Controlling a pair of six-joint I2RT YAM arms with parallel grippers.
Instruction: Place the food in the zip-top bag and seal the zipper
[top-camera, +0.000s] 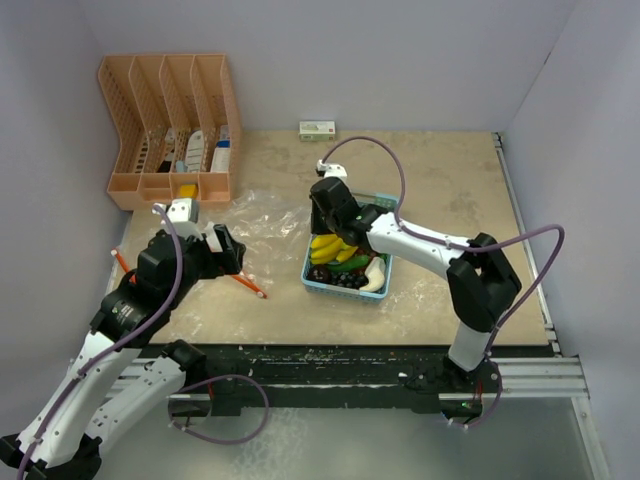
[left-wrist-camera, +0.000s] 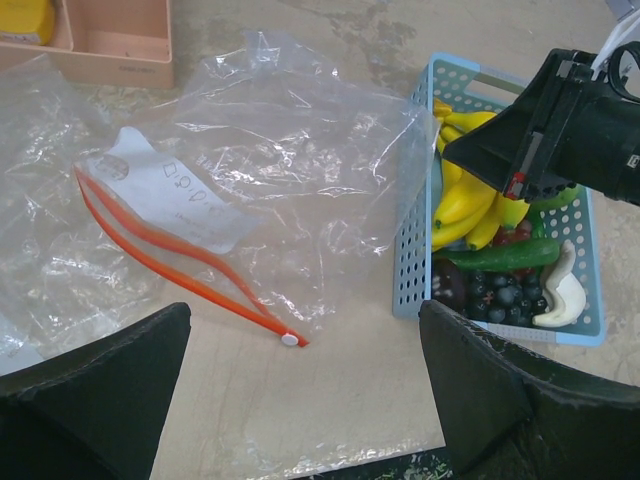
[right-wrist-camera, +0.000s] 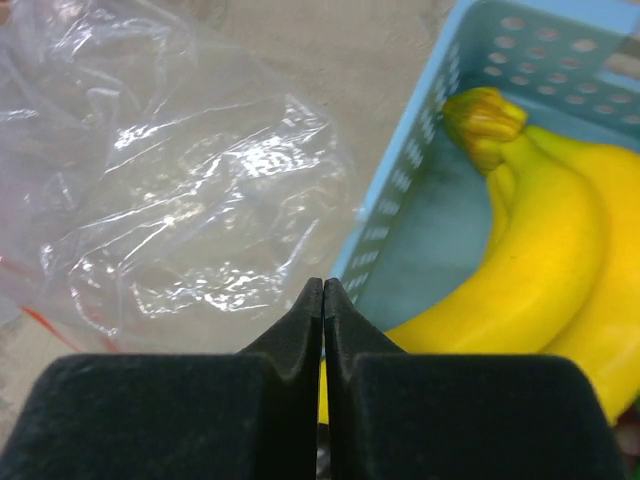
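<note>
A clear zip bag (left-wrist-camera: 300, 140) lies flattened on the table, with an orange zipper strip (left-wrist-camera: 190, 288) and a white slider (left-wrist-camera: 289, 339) at its near end. The bag's right edge reaches the left wall of a blue basket (left-wrist-camera: 412, 270). Inside the basket, yellow bananas (right-wrist-camera: 510, 260) fill the left side. My right gripper is shut over the basket's left wall; its tips meet with nothing visible between them, and the film is outside to their left. My left gripper hangs open near the zipper, nothing between its fingers.
Also in the basket are a green cucumber (left-wrist-camera: 500, 256), dark grapes (left-wrist-camera: 500, 297) and a white curved item (left-wrist-camera: 563, 292). A pink divided organizer (top-camera: 170, 130) stands at the back left, a small box (top-camera: 317, 130) at the back. Bare table lies to the right.
</note>
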